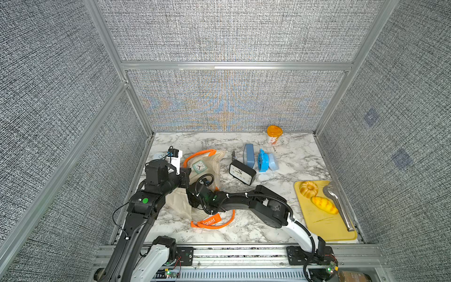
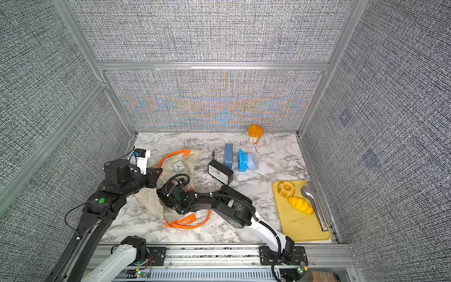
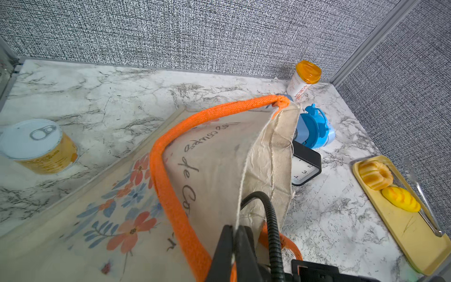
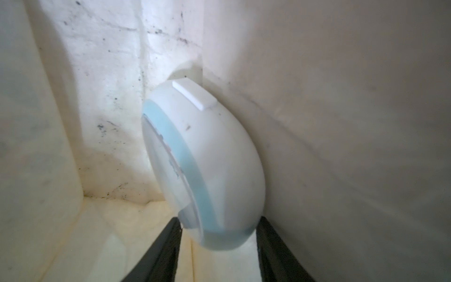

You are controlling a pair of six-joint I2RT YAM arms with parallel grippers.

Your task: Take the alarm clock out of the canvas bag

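The canvas bag (image 3: pixel 117 221), with orange handles and a flower print, lies on the left of the table. My left gripper is shut on its upper edge, holding the cloth up. Inside the bag, the white alarm clock (image 4: pixel 225 155) with a pale blue band leans against one wall; from above its square face (image 1: pixel 199 166) shows through the opening. My right gripper reaches into the bag, part open, its fingertips on either side of the clock's near end. Whether they touch it I cannot tell.
Just right of the bag stand a black clock (image 1: pixel 242 172), a blue box (image 1: pixel 249 155) and a bright blue object (image 1: pixel 263 160). An orange-lidded jar (image 1: pixel 274 134) is at the back. A yellow board (image 1: pixel 324 225) with toy breads lies far right. A can (image 3: pixel 37 145) stands behind the bag.
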